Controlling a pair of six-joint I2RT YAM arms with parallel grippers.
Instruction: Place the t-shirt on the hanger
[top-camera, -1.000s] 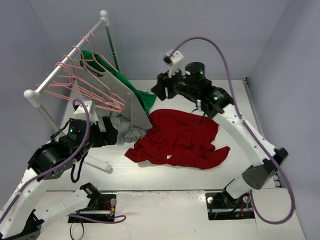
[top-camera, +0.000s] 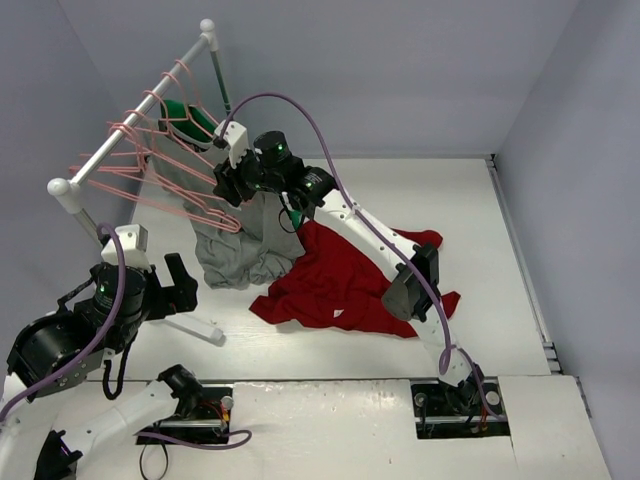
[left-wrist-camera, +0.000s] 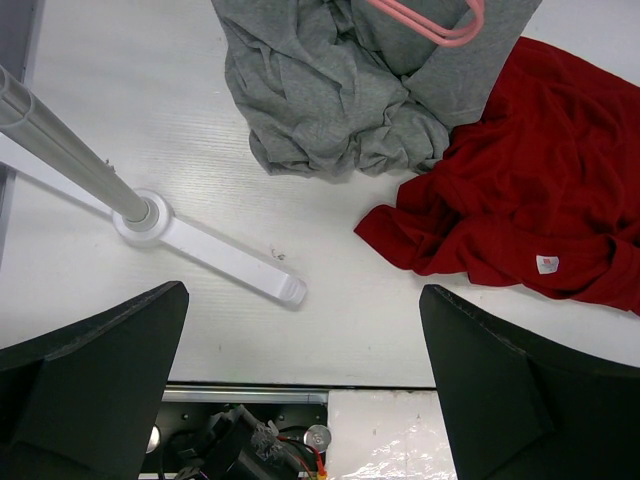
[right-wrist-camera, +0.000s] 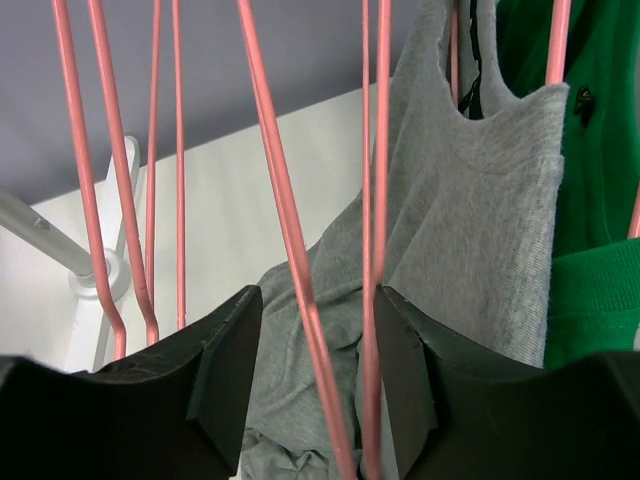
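A red t-shirt (top-camera: 330, 275) lies crumpled on the table, with a small white label (left-wrist-camera: 547, 264) showing in the left wrist view. Several pink hangers (top-camera: 185, 190) hang from the rack, their ends bunched near my right gripper (top-camera: 228, 188). In the right wrist view, pink hanger bars (right-wrist-camera: 290, 225) pass through the gap of that right gripper, which is open; one bar runs close along its right finger (right-wrist-camera: 405, 370). Low at the left, my left gripper stands wide open and empty, above bare table and apart from the cloth.
A grey shirt (top-camera: 235, 250) and a green shirt (top-camera: 185, 120) hang on the white rack (top-camera: 135, 118), the grey one trailing onto the table. The rack's white foot (left-wrist-camera: 235, 262) extends below the left gripper. The table's right side is clear.
My right arm has swung left from beside the clothes to the hangers. The left arm has drawn back slightly to the left. The red t-shirt has stayed put.
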